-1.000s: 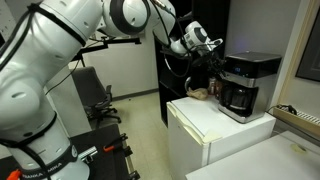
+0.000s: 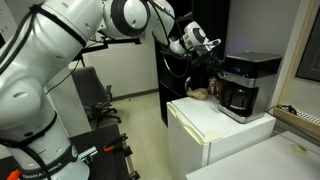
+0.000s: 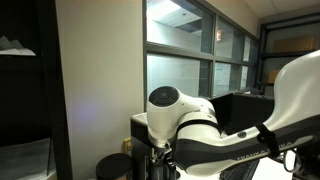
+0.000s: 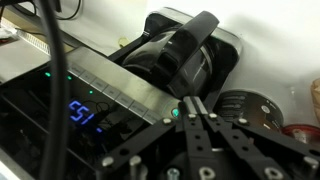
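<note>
On the white cabinet stands a black and silver coffee maker [image 2: 250,85], with its dark carafe [image 2: 237,98] in the lower part. Its control panel [image 4: 85,115] fills the left of the wrist view, with a lit blue clock and several small green lights. My gripper is shut, its fingertips close to a green-lit button at the panel's edge. Nothing shows between the fingers. Whether they touch the button I cannot tell. In exterior view 2 the arm hides most of the machine and the gripper.
Beside the coffee maker, a tan item [image 2: 199,93] lies on the white cabinet top [image 2: 205,117]. A dark round object [image 4: 248,106] with white lettering and a red-rimmed jar [image 4: 302,132] are near the gripper. The front of the cabinet top is clear. An office chair [image 2: 95,95] stands at the left.
</note>
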